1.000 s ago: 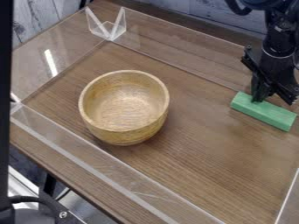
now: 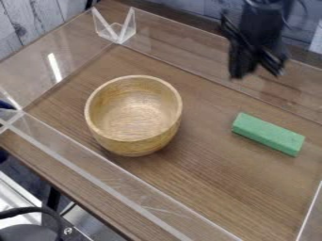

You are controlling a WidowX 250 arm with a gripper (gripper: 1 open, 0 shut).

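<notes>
A green oblong block (image 2: 268,134) lies on the right of the wooden table. My gripper (image 2: 242,64) is up at the back right, above and behind the block and apart from it. It is blurred, so its fingers cannot be made out.
A wooden bowl (image 2: 134,116) stands left of centre. A small clear plastic container (image 2: 115,26) is at the back left. Black cables lie at the bottom left corner. The middle and front of the table are clear.
My gripper has risen away from the green block toward the back and left. The block sits slightly further left and nearer the front than a second ago.
</notes>
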